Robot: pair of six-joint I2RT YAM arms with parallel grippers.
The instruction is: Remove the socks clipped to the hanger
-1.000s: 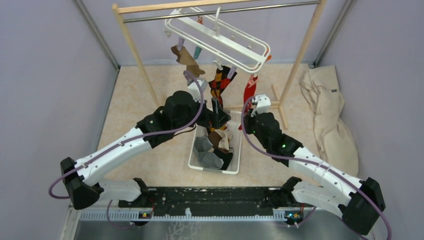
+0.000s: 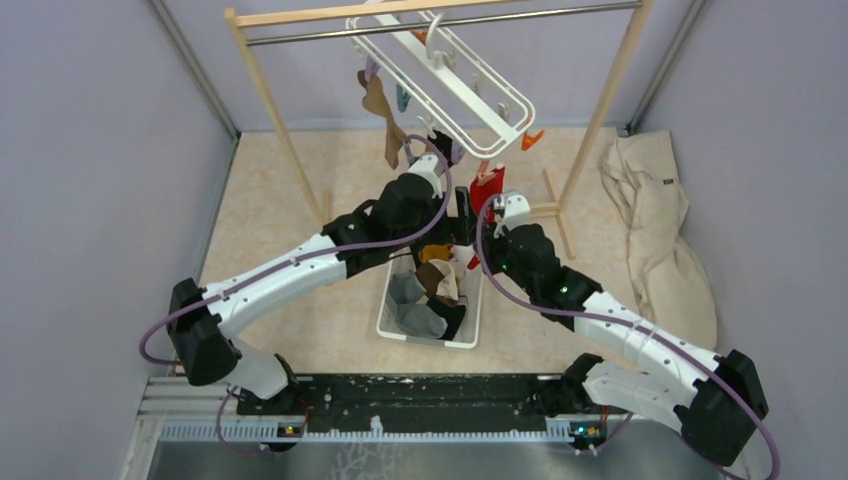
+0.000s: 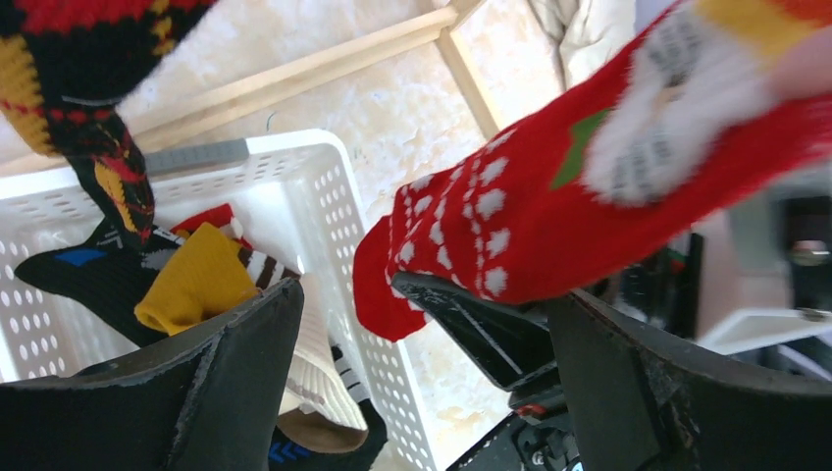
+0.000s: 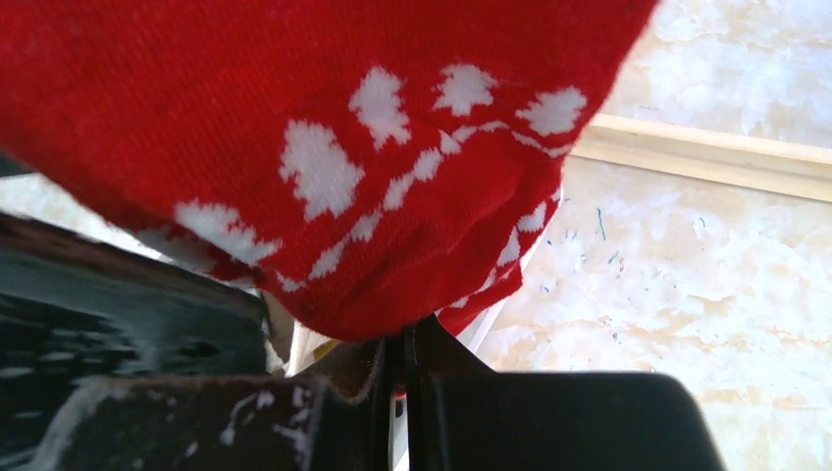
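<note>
The red sock with white patterns (image 2: 487,188) hangs from a clip at the near right end of the white hanger (image 2: 470,97). My right gripper is shut on its lower part, with the cloth running down to the fingertips. My left gripper is open; in its wrist view the red sock (image 3: 461,226) and the right gripper's dark finger (image 3: 471,319) appear in the gap, not held by it. A black, red and yellow sock (image 3: 78,59) and a brown sock (image 2: 390,125) also hang from the hanger.
Below the grippers stands a white basket (image 2: 380,322) holding several socks, among them grey socks (image 2: 415,310). Wooden rack posts (image 2: 605,95) rise on both sides. A beige cloth bag (image 2: 655,230) lies on the floor at right.
My left arm has moved right, close to the right gripper and red sock. The right gripper and red sock have shifted slightly left, and the hanger has swung to a steeper slant.
</note>
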